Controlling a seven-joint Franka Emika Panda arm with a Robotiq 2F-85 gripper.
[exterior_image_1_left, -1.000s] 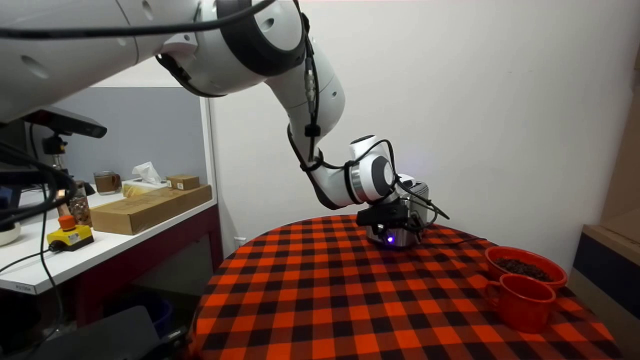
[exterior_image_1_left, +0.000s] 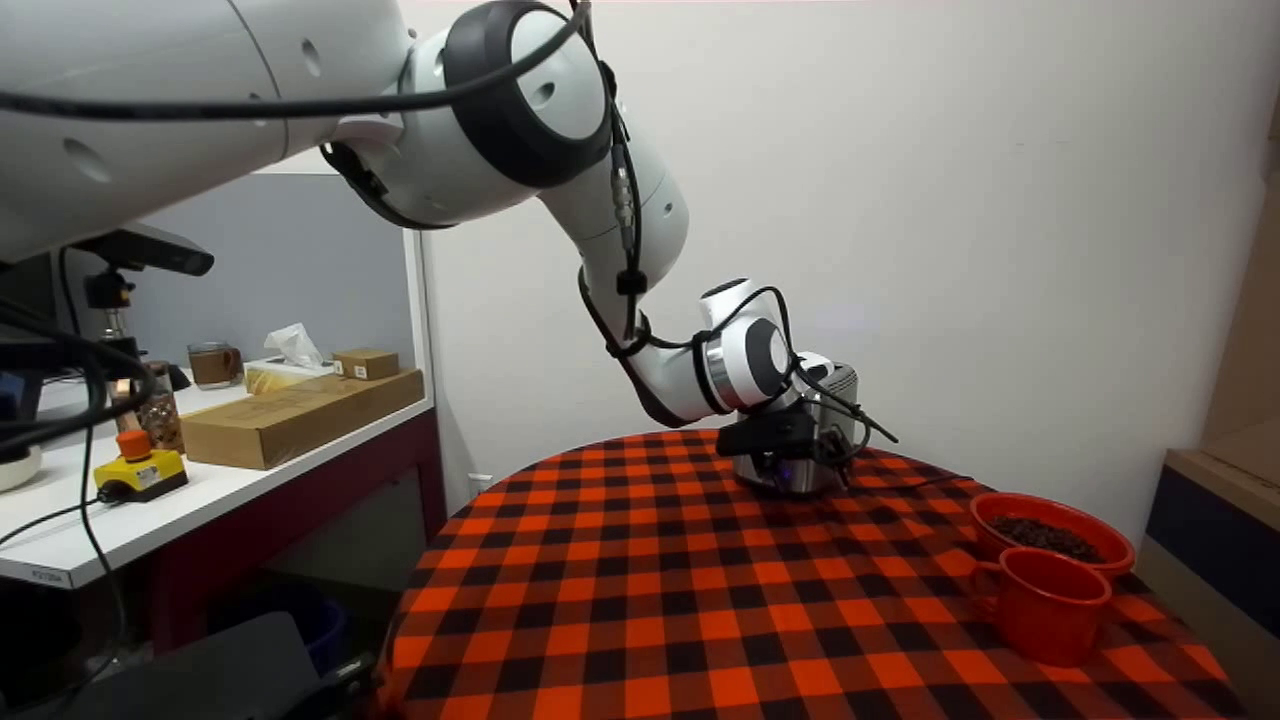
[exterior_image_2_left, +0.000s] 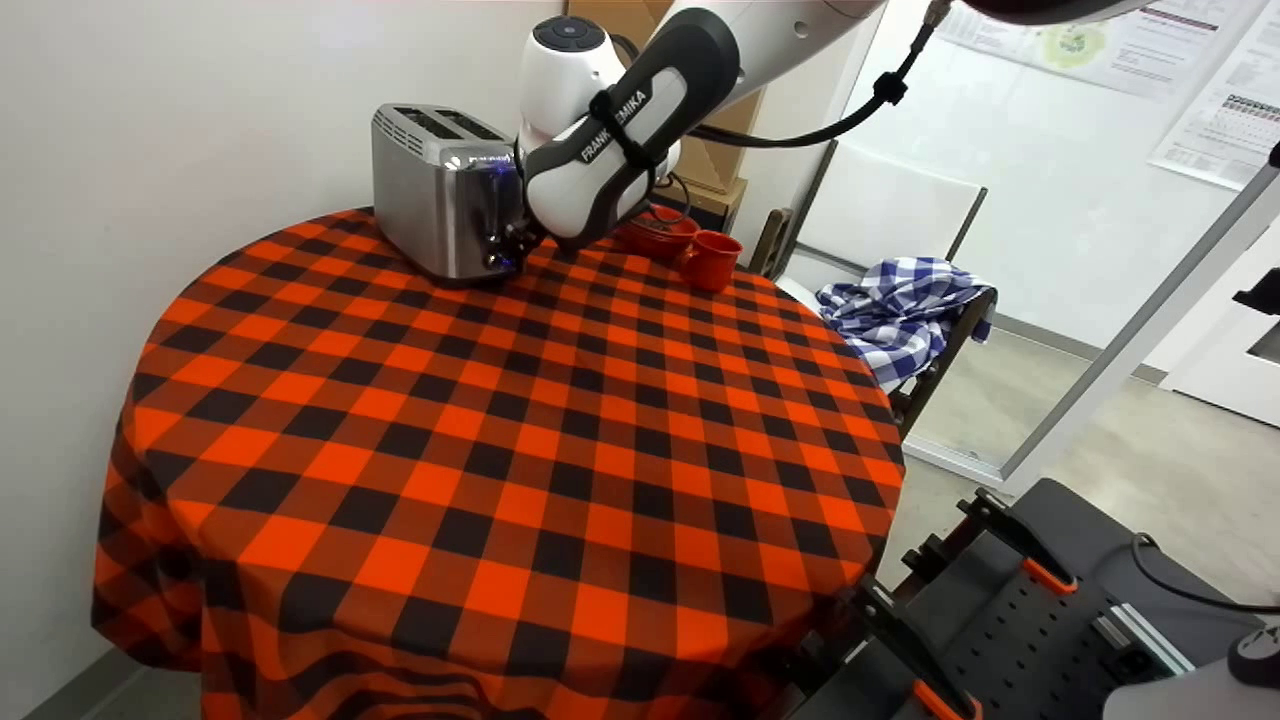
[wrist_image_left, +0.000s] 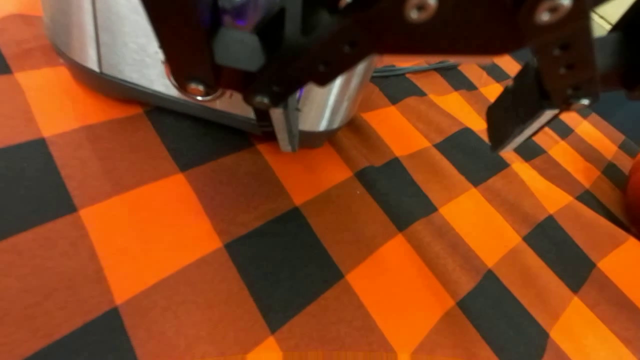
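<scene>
A silver two-slot toaster (exterior_image_2_left: 414, 204) stands on the red-and-black checked table, close to the wall. My gripper is at the toaster's control end, its fingers spread wide with only tablecloth showing between them. In the wrist view the left fingertip (wrist_image_left: 286, 129) lies in front of the lower edge of the toaster (wrist_image_left: 132, 66); whether it touches cannot be told. The right fingertip (wrist_image_left: 525, 123) is out to the side over the cloth. A purple glow shows on the toaster's control end, mostly hidden behind the gripper's linkage.
A red bowl of dark pieces (exterior_image_1_left: 1116, 552) and a red mug (exterior_image_1_left: 1050, 624) sit at the table's right side. The toaster's cord runs over the cloth (exterior_image_1_left: 624, 564) towards the bowl. Most of the tabletop is clear. A wall stands close behind the toaster.
The arm has come down slightly, and the gripper has shifted a little to the right in exterior view 1. The toaster's bright purple light, plain before, is now mostly covered.
</scene>
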